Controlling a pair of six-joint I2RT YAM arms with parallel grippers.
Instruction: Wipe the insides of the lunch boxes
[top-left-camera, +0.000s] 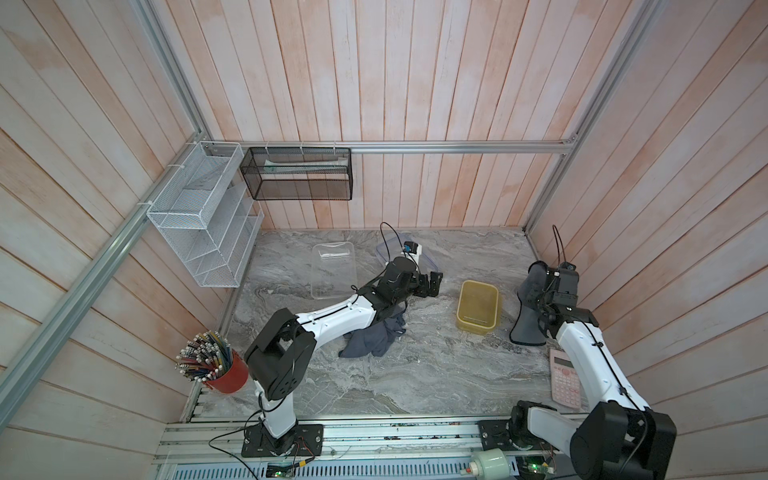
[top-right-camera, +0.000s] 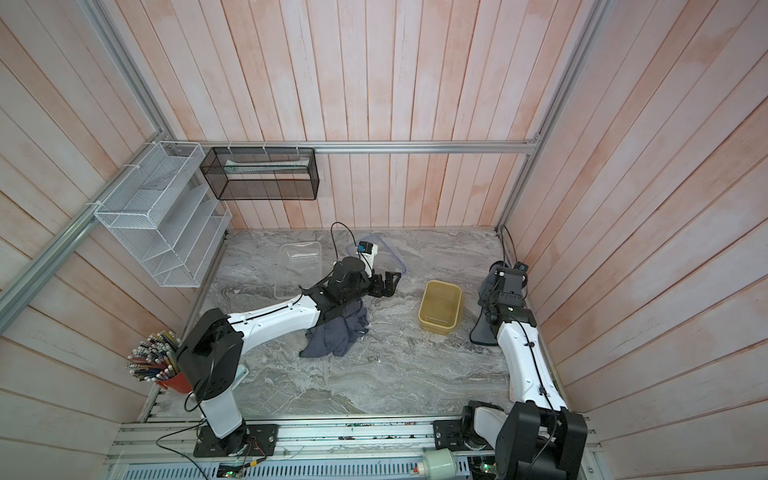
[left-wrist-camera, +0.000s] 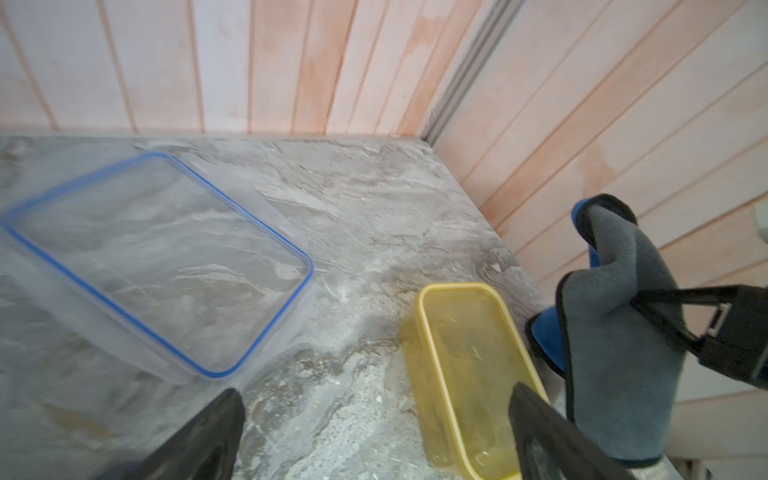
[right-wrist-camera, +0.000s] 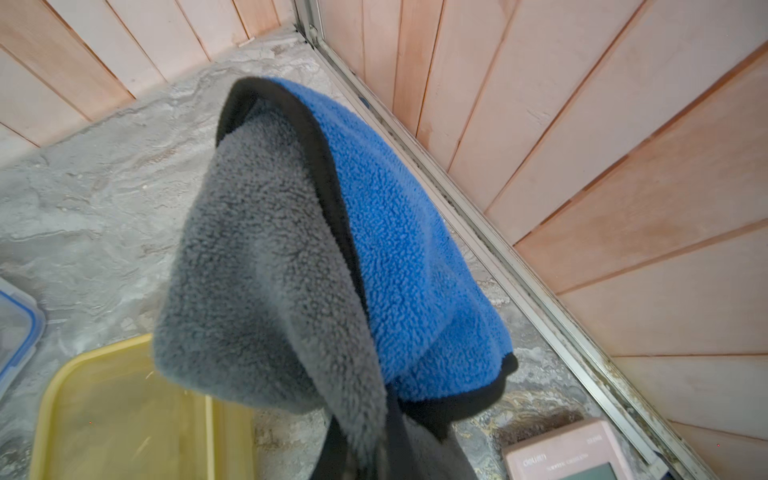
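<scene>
My left gripper (top-left-camera: 429, 283) is open above the counter at the middle, left of the yellow box (top-left-camera: 478, 306). The blue-rimmed clear box (left-wrist-camera: 160, 264) lies behind it, largely hidden in the top views. A second clear box (top-left-camera: 333, 268) is at the back left. My right gripper is shut on a grey-and-blue cloth (right-wrist-camera: 416, 272), lifted at the right wall, right of the yellow box. A dark cloth (top-left-camera: 372, 340) lies crumpled below my left arm.
A pink calculator (top-left-camera: 565, 376) lies at the front right. A red pen cup (top-left-camera: 228, 376) stands at the front left. Wire baskets (top-left-camera: 296, 176) hang at the back left. The middle front counter is clear.
</scene>
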